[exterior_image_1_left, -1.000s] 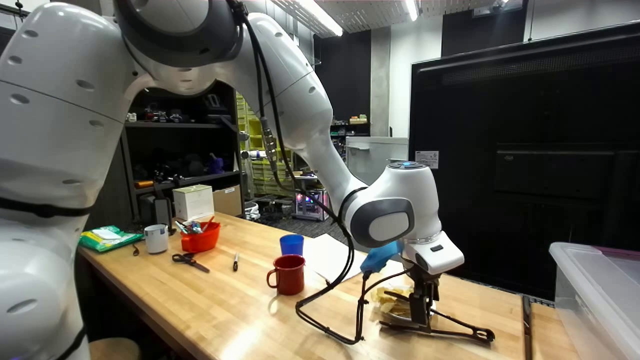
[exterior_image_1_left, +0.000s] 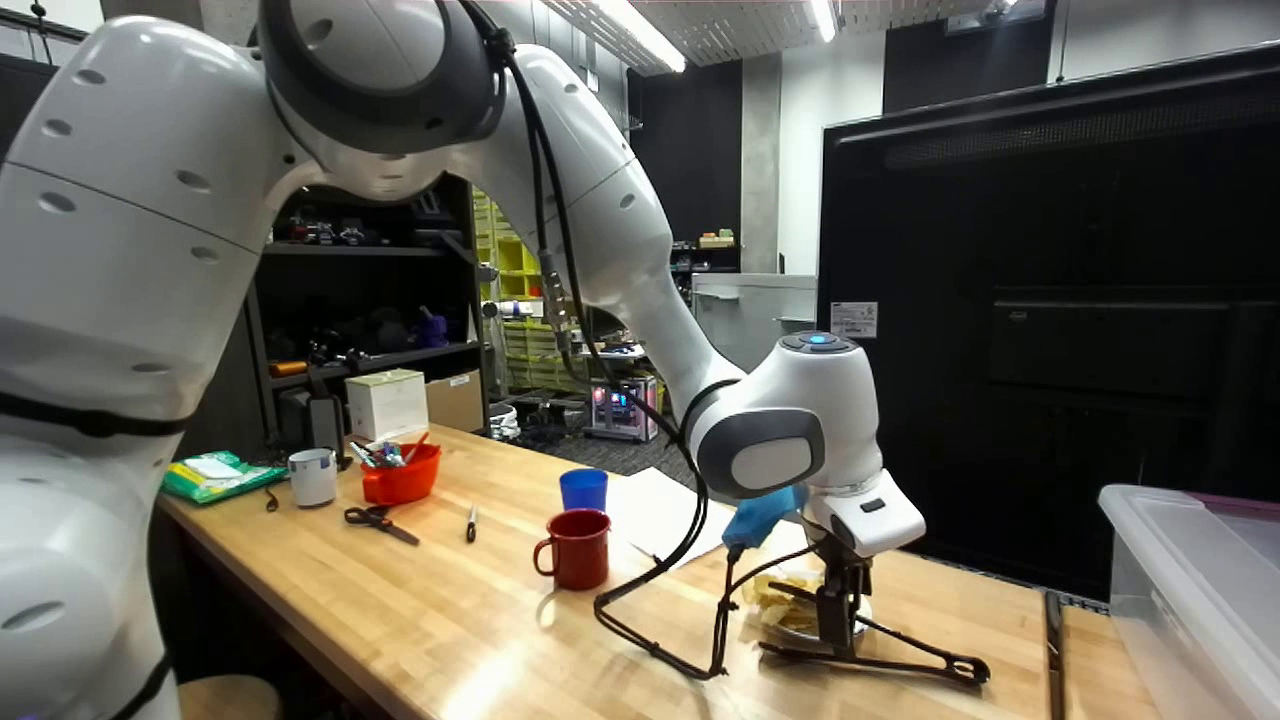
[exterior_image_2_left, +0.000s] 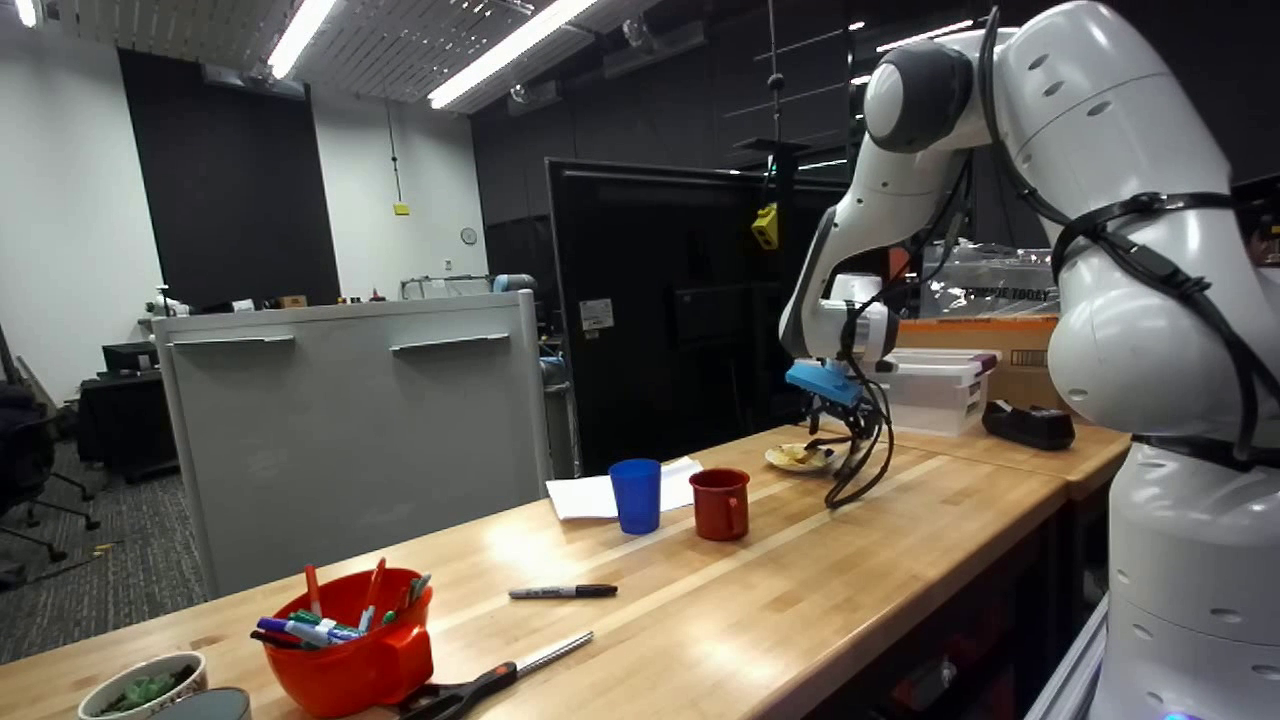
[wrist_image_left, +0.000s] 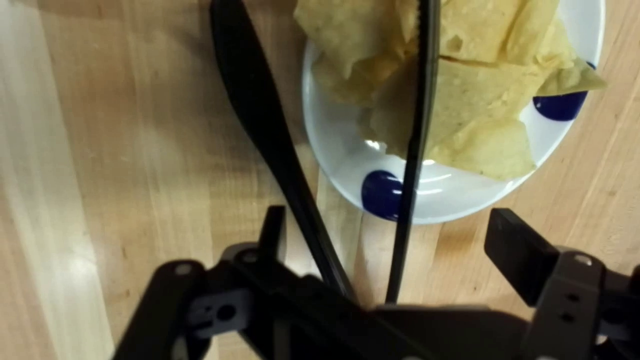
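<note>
Black tongs (wrist_image_left: 418, 144) lie spread in the wrist view, one arm across a white plate (wrist_image_left: 345, 174) of tortilla chips (wrist_image_left: 480, 108), the other on the bare wood left of it. My gripper is open, its two fingers outside the tong arms, with a visible gap to the right finger. Beyond the gripper body, the tongs' hinged end is hidden in that view; in exterior view 1 the hinge (exterior_image_1_left: 966, 667) shows on the table to the right of my gripper (exterior_image_1_left: 843, 630). Whether the left finger touches a tong arm I cannot tell.
A red mug (exterior_image_1_left: 578, 550) and blue cup (exterior_image_1_left: 583, 488) stand left of the plate, near white paper (exterior_image_1_left: 660, 516). A clear bin (exterior_image_1_left: 1188, 588) stands at the right. Farther left are a marker (exterior_image_2_left: 564, 590), scissors (exterior_image_2_left: 486, 684) and a red pen holder (exterior_image_2_left: 360, 672). Cables hang beside my hand.
My arm and hand have come down slightly toward the table. The tongs, plate and cups appear unmoved.
</note>
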